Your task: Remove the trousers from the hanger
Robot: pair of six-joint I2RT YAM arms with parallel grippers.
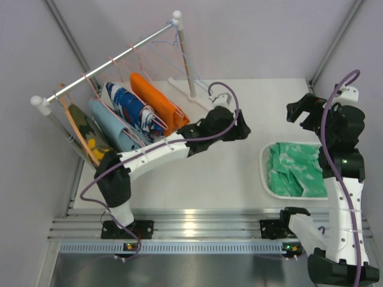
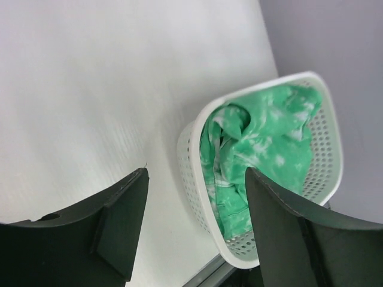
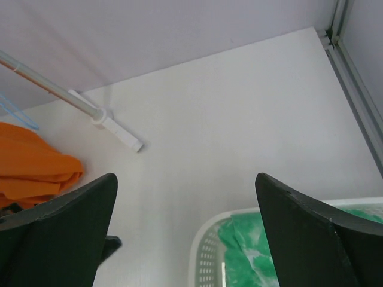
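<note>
On a rack at the left of the top view hang folded garments: camouflage (image 1: 87, 128), light blue (image 1: 108, 116), blue patterned (image 1: 131, 110) and orange trousers (image 1: 155, 98), the orange also in the right wrist view (image 3: 36, 167). My left gripper (image 1: 236, 125) stands open above the table, between rack and basket; in its wrist view, bare table and basket show between the fingers. My right gripper (image 1: 296, 110) is open above the back of the white basket (image 2: 194, 155), which holds green cloth (image 2: 269, 143).
The rack's rail (image 1: 141, 43) carries empty blue hangers at its back end. The table (image 1: 269, 101) is clear at the back centre and in front of the left arm. Walls enclose the workspace.
</note>
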